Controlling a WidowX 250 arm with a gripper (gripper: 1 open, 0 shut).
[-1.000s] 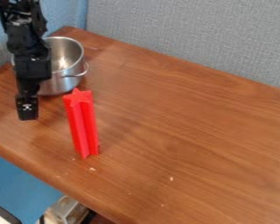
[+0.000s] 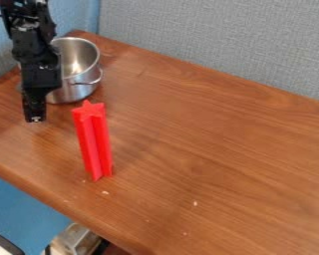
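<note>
My black gripper (image 2: 35,112) points down at the upper left, shut, with nothing visible between its fingers, low over the table beside a steel pot (image 2: 79,70) with a handle. The pot is partly behind the arm. A red star-profiled block (image 2: 95,141) stands upright to the right of and a little nearer than my gripper.
The wooden table (image 2: 215,149) is clear across its middle and right. Grey padded walls (image 2: 215,40) bound it at the back, a blue surface lies beyond the left edge, and metal hardware shows at the bottom left.
My gripper has risen slightly and shifted a little to the right. The red block looks unmoved, but the pot has shifted slightly back and to the right.
</note>
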